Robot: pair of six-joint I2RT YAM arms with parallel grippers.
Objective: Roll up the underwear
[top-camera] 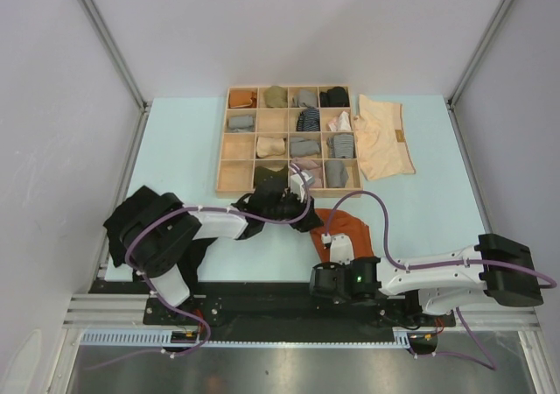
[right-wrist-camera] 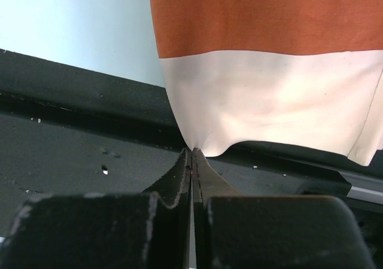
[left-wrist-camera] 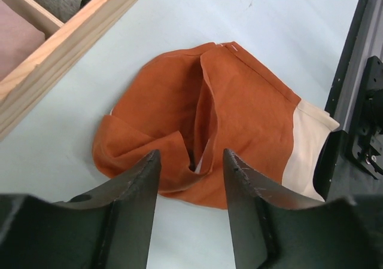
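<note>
The rust-orange underwear (left-wrist-camera: pixel 251 119) with a cream band (right-wrist-camera: pixel 269 95) lies crumpled on the table, one part folded over, its band end reaching the front edge. My left gripper hangs over the bunched near fold, fingers apart, with no grip on the cloth visible. My right gripper is shut at the corner of the cream band, over the dark table edge; whether cloth is pinched between the tips is hard to tell.
A wooden compartment box (top-camera: pixel 236 171) with folded garments stands behind. A peach cloth (top-camera: pixel 385 140) lies at the back right, dark clothing (top-camera: pixel 131 214) at the left. The table (top-camera: pixel 429 201) is otherwise clear at the right.
</note>
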